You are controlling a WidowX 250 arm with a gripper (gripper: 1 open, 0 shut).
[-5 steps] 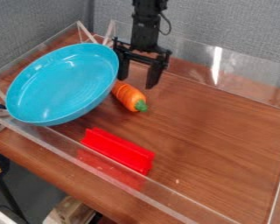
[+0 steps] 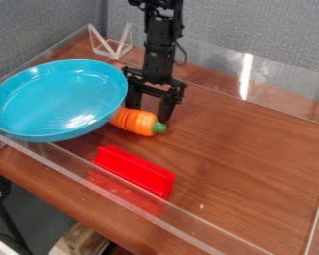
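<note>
The black gripper [image 2: 155, 95] hangs low over an orange carrot [image 2: 135, 121] with a green top, which lies on the wooden table just right of a large blue plate [image 2: 56, 95]. The plate's right edge is beside the gripper. Whether the fingers are open or touch the carrot is hard to tell. A red block [image 2: 135, 171] lies in front of the carrot.
Clear plastic walls [image 2: 247, 80] surround the wooden table [image 2: 249, 169]. Its right half is bare. A white wire stand [image 2: 109, 45] is at the back left.
The gripper has come down and forward toward the carrot. The carrot appears slightly shifted, and the plate has moved slightly left.
</note>
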